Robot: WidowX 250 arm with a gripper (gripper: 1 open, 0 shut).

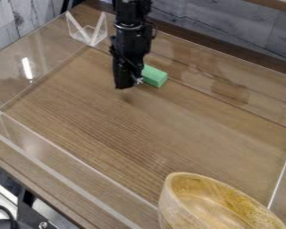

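Observation:
The black robot arm reaches down from the top of the view, its gripper [130, 76] low over the wooden board at the upper middle. Right beside the gripper, on its right, lies a green block [155, 77], partly behind the fingers. I cannot tell whether the fingers are open or shut, or whether they touch the block.
A large yellow bowl [217, 210] sits at the lower right. The wooden board [133, 152] is clear through the middle and right. A clear V-shaped stand stands at the top left, and a dark cable runs at the lower left edge.

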